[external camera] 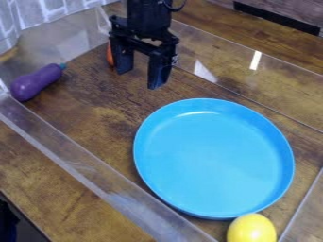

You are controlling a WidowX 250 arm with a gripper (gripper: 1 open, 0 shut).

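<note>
My black gripper (140, 62) is open over the back of the wooden tray floor, its two fingers pointing down and apart. An orange object (110, 57) at the back is partly hidden behind the left finger. A purple eggplant (36, 82) lies at the left, apart from the gripper. A large blue plate (212, 156) occupies the front right.
A yellow round object (251, 229) is at the bottom right, by the plate. Clear plastic walls edge the wooden surface (89, 142). The wood left of the plate and to the back right is bare.
</note>
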